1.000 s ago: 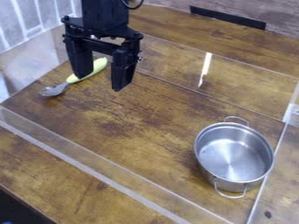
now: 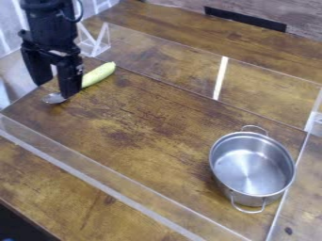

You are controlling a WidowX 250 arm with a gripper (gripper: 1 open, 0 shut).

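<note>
My black gripper (image 2: 53, 73) is at the upper left, over a silver spoon-like utensil (image 2: 53, 98) that it partly hides; its fingers stand open. Beside it to the right lies a pale yellow-green elongated item (image 2: 96, 74), like a corn cob. A steel pot (image 2: 251, 168) with two handles sits at the right, empty.
The wooden table (image 2: 151, 132) is clear through its middle. Clear edges or strips frame the work area, and a white taped line runs at the upper right. A white structure stands behind the arm at the upper left.
My gripper has moved left and turned, from over the middle-left of the table to above the utensil. The pot and the yellow item look unmoved.
</note>
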